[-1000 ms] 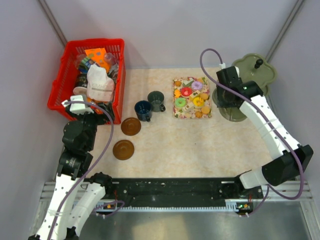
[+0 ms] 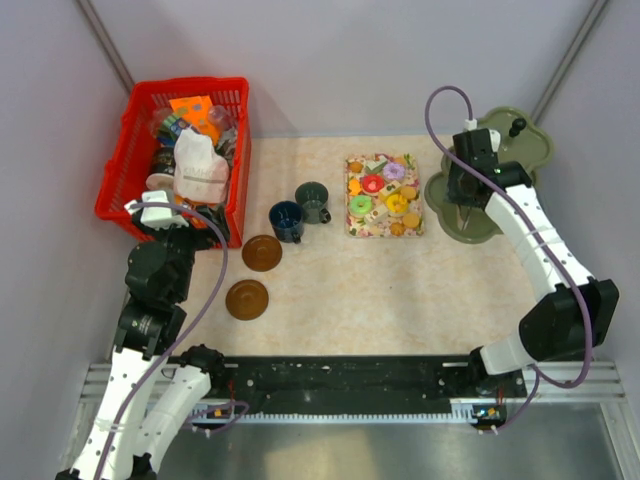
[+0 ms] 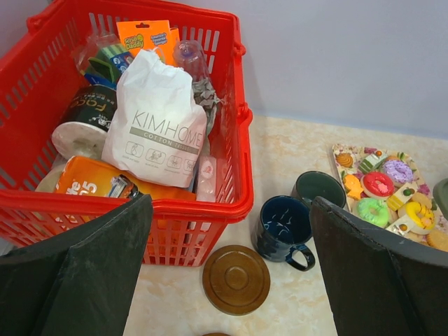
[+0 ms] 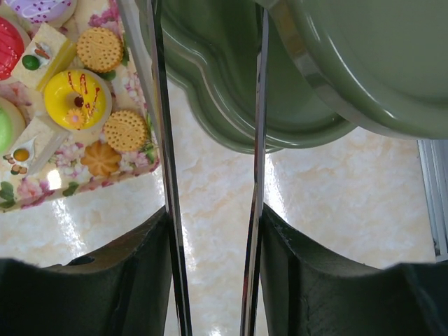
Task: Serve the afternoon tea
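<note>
Green tiered serving trays point(image 2: 510, 145) stand at the right, where my right gripper is down over the lower tray point(image 4: 217, 105); its fingers are slightly apart, and two long, thin, shiny strips are between them. A floral plate point(image 2: 355, 225) of toy cakes and biscuits lies left of that. A navy mug point(image 3: 273, 227) and a dark green mug point(image 2: 312, 200) stand near two brown saucers point(image 2: 246, 300). My left gripper hangs open by the basket's front with nothing held.
A red basket point(image 2: 110, 180) full of packages fills the back left. The middle and front right of the table point(image 2: 370, 300) are clear.
My right arm has moved rightwards across the green trays. The left arm and the other objects look unchanged.
</note>
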